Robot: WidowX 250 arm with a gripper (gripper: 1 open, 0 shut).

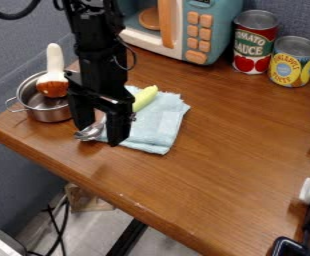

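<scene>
The black gripper (99, 120) hangs low over the left part of the table, its dark fingers at the edge of a pale blue cloth (155, 133). A silver utensil (88, 133) shows by the fingers; whether it is held cannot be told. A yellow banana-like object (146, 96) lies on the cloth behind the gripper. A steel pot (39, 104) at the left holds a toy mushroom (55, 62) with a white stem and an orange-brown cap, partly behind the arm.
A toy microwave (190, 30), a tomato sauce can (253, 43) and a yellow can (293, 62) stand at the back. A dark appliance with white knobs (299, 230) is at the right edge. The table (211, 170) is clear at centre and front.
</scene>
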